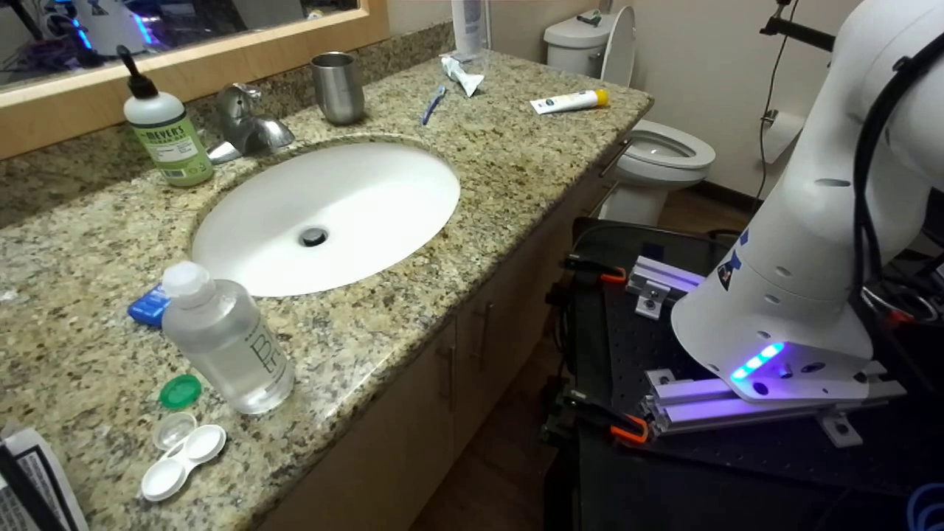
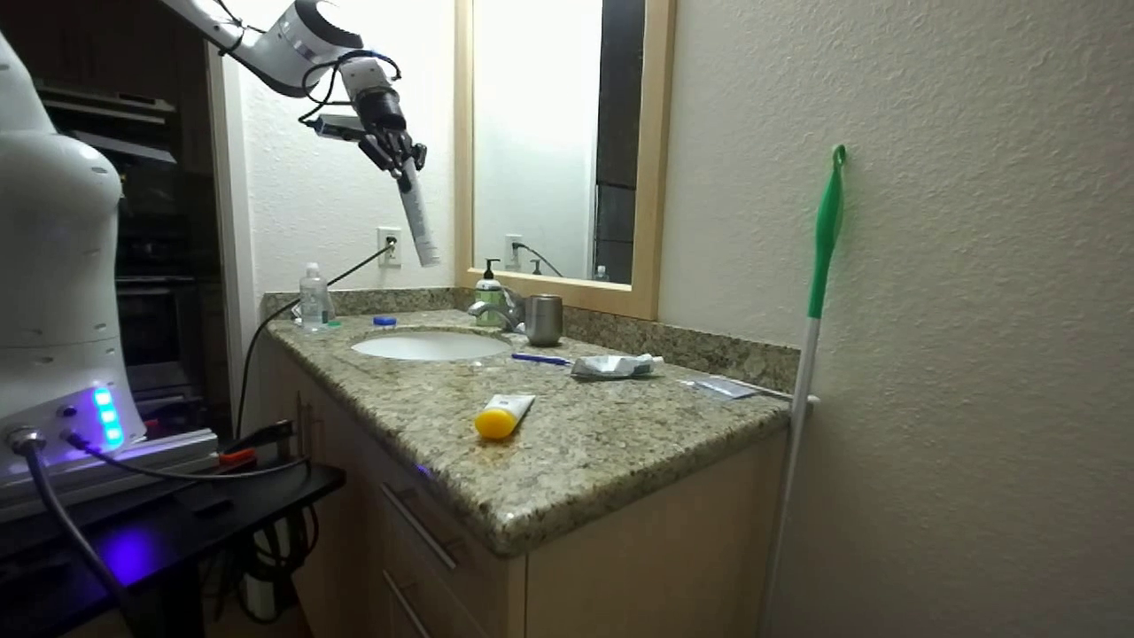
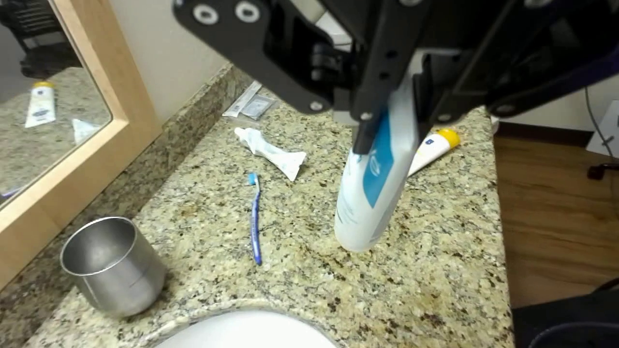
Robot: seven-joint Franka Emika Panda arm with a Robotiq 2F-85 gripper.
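Note:
A white bottle with a teal panel [image 3: 362,217] is held tilted between the black fingers of my gripper, which is shut on it. In exterior view 2 the gripper [image 2: 404,170] is high up near the mirror, and the bottle [image 2: 423,229] hangs from it, clear of the counter. Only the lower part of the bottle [image 1: 467,28] shows at the top of exterior view 1, where the gripper is out of frame. The bottle's upper end is hidden by the fingers in the wrist view.
On the granite counter [image 1: 522,177] stand a steel cup [image 1: 338,88], a soap dispenser [image 1: 169,133] and a clear bottle [image 1: 231,341]. A toothbrush [image 3: 255,223], a crumpled tube [image 3: 271,152] and a yellow-capped tube [image 3: 435,148] lie flat. The sink [image 1: 380,203] is empty.

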